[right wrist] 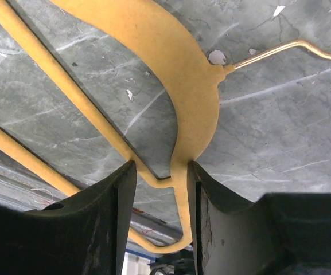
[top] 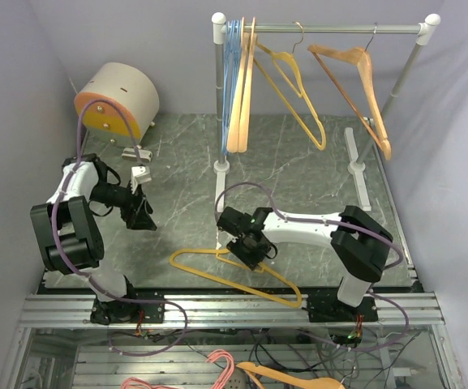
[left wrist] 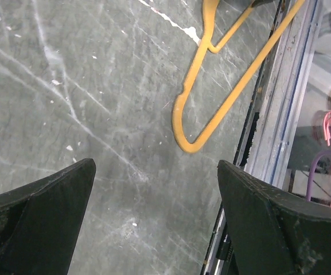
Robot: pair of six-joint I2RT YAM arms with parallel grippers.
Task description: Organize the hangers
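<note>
A yellow hanger [top: 201,272] lies flat on the marble board near its front edge, also seen in the left wrist view [left wrist: 190,77]. My right gripper [top: 248,255] is low over the hanger's shoulder and neck; in the right wrist view [right wrist: 162,168] its open fingers straddle the shoulder near the bar's junction. My left gripper [top: 139,219] hangs open, left of and above the hanger, with nothing between its fingers.
A rail [top: 335,29] at the back carries several blue, wooden and yellow hangers. A striped-front drum box [top: 122,92] stands back left. Pink hangers [top: 219,378] and a wooden one lie beyond the front edge. The board's left middle is clear.
</note>
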